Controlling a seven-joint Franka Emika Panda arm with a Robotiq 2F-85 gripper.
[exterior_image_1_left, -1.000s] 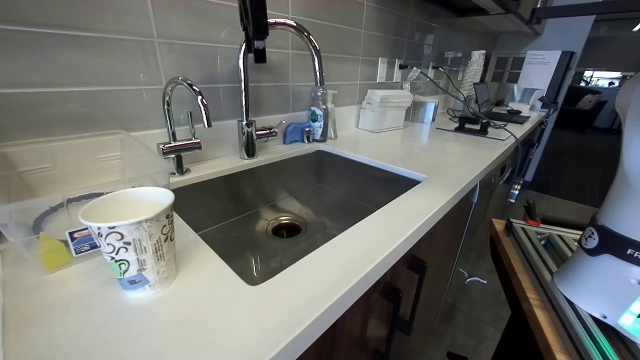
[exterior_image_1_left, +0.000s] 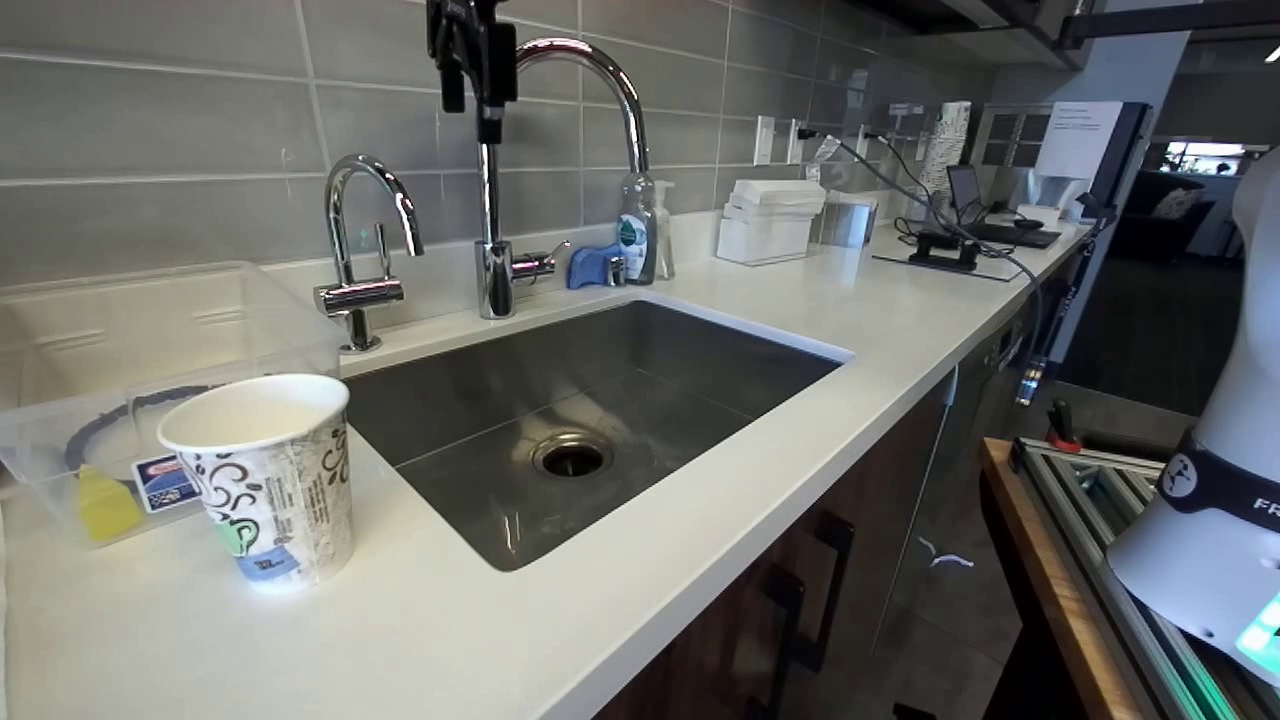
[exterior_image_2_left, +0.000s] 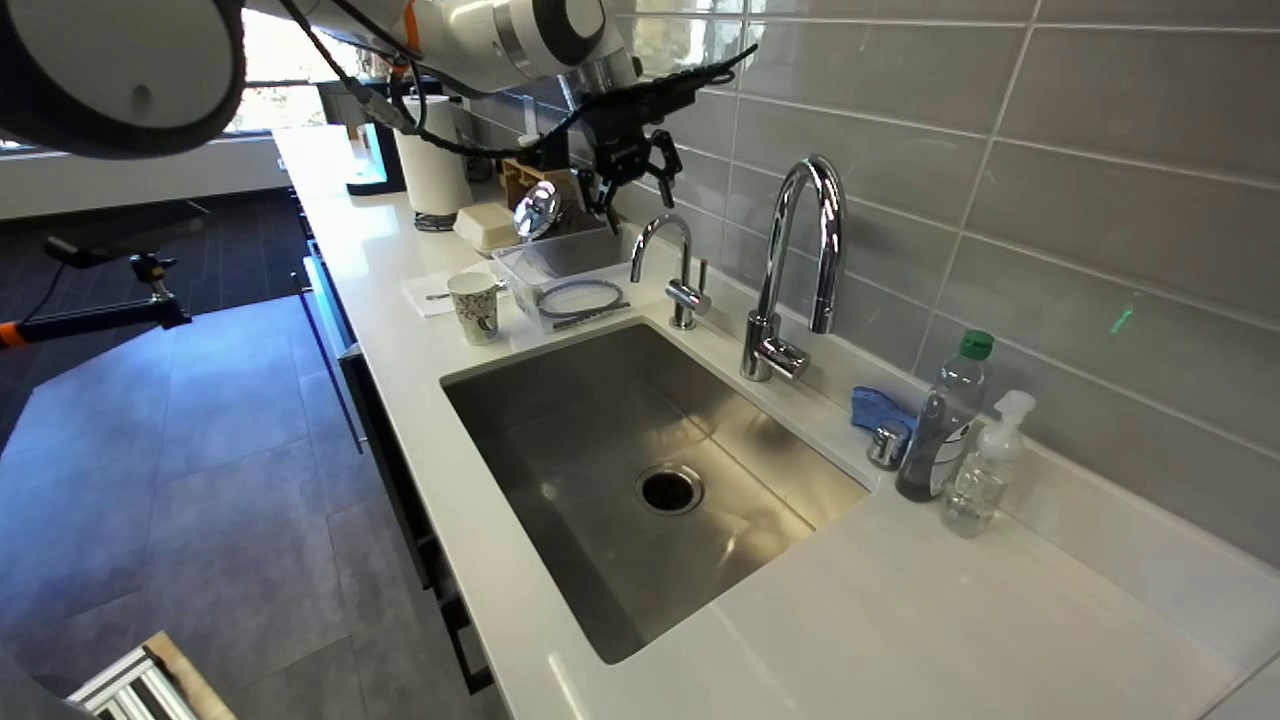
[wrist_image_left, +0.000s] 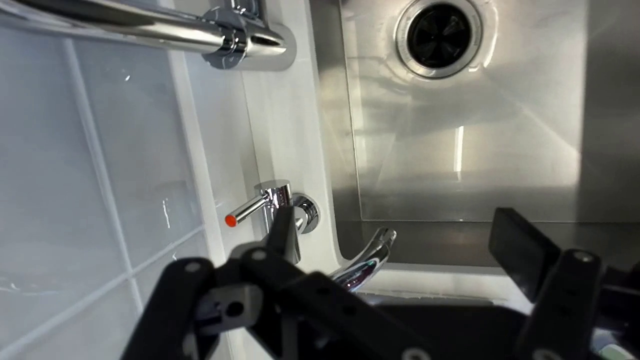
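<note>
My gripper is open, its two black fingers wide apart with nothing held between them. Beyond it in the wrist view are the small chrome tap's spout (wrist_image_left: 373, 255) and its red-tipped lever (wrist_image_left: 246, 210). Exterior view 2 places the gripper (exterior_image_2_left: 639, 206) high at the back, above and behind the small tap (exterior_image_2_left: 684, 282). In exterior view 1, the gripper (exterior_image_1_left: 473, 90) overlaps the upper part of the large faucet (exterior_image_1_left: 489, 204). A patterned paper cup (exterior_image_1_left: 270, 492) stands upright on the counter, left of the sink (exterior_image_1_left: 480, 420).
A clear plastic bin (exterior_image_1_left: 144, 360) with a cable in it sits behind the cup. Beyond the large faucet are a blue sponge (exterior_image_2_left: 879, 410), a dish soap bottle (exterior_image_2_left: 948, 420) and a pump bottle (exterior_image_2_left: 986, 468). The sink basin is empty; the front counter strip (exterior_image_2_left: 480, 528) is clear.
In exterior view 1 my gripper has shifted left and turned, so both fingers now show. The cup, bin and taps have stayed where they were.
</note>
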